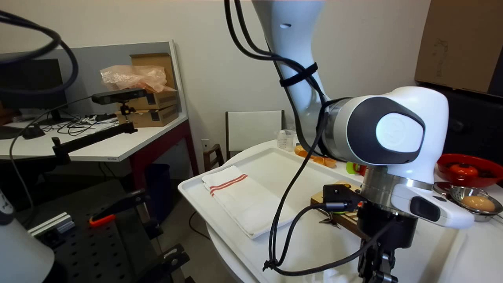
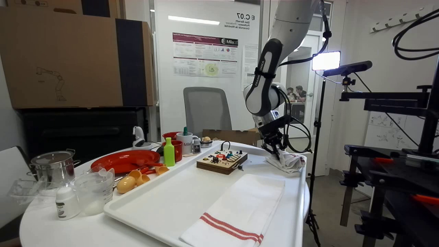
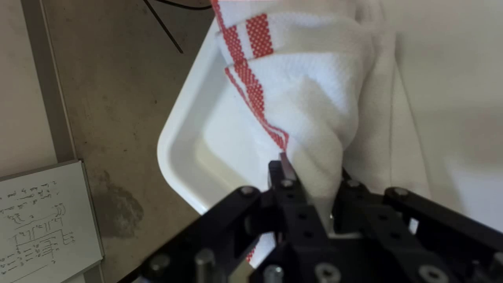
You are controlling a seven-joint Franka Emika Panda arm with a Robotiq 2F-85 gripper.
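Note:
In the wrist view, my gripper is shut on a bunched fold of a white cloth with red stripes (image 3: 306, 94). The crumpled cloth (image 2: 288, 162) rests at the tray's far right corner in exterior view 2, my gripper (image 2: 276, 153) right at its upper side. A second white towel (image 2: 240, 210), neatly folded with red stripes near one end, lies flat on the white tray (image 2: 164, 206). Exterior view 1 shows that folded towel (image 1: 243, 200) too, while the frame's bottom edge cuts off my fingertips and most of the held cloth.
A wooden board with knobs and switches (image 2: 222, 161) sits on the tray near the gripper. Along the tray's left side stand a green bottle (image 2: 169, 152), red dishes, mugs and a clear measuring jug (image 2: 94, 193). The tray's near left part is bare in exterior view 2.

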